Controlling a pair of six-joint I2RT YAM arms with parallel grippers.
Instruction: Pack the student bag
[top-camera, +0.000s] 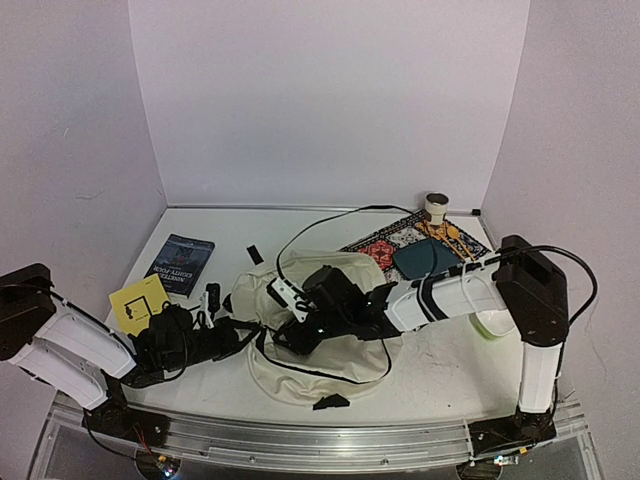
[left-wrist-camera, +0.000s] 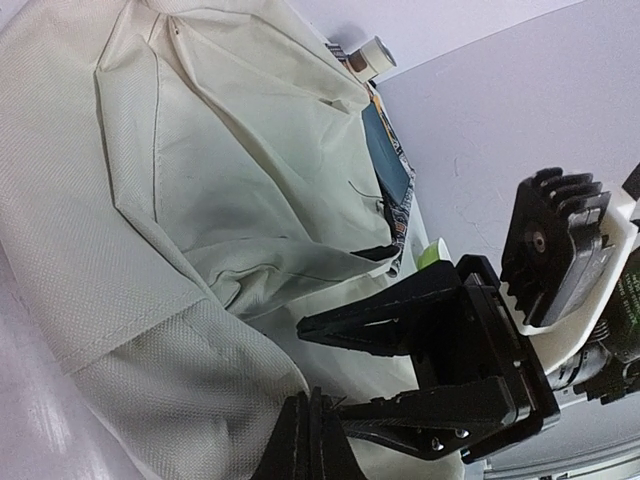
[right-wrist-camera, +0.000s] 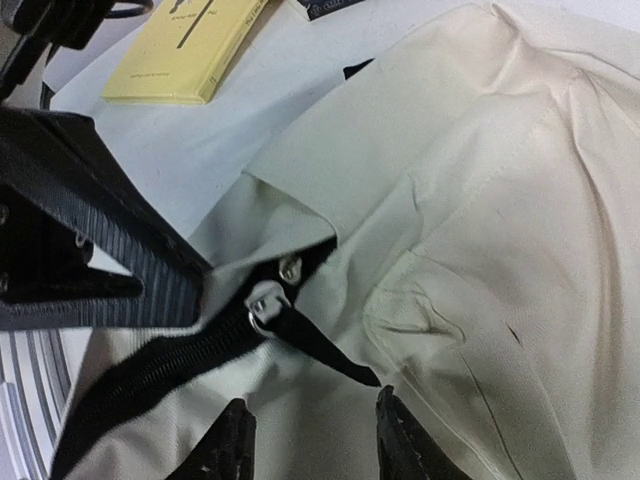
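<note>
The cream bag (top-camera: 320, 384) lies in the middle of the table, its mouth partly folded. My left gripper is shut on the bag's edge at the left side. In the right wrist view, a metal zipper slider with a black pull tab (right-wrist-camera: 325, 348) sits by the zipper tape (right-wrist-camera: 150, 365), close to the left gripper's finger (right-wrist-camera: 170, 270). Over the bag, my right gripper stands open; its two fingertips are apart, just below the pull tab in that view, with nothing seen gripped. The inside of the bag is mostly hidden.
A yellow book (top-camera: 139, 303) and a dark book (top-camera: 181, 262) lie to the left. On the right are a patterned cloth (top-camera: 382, 252), a dark teal item (top-camera: 425, 259), a cup (top-camera: 436, 208) and a green-white bowl (top-camera: 493, 323). The front right table is clear.
</note>
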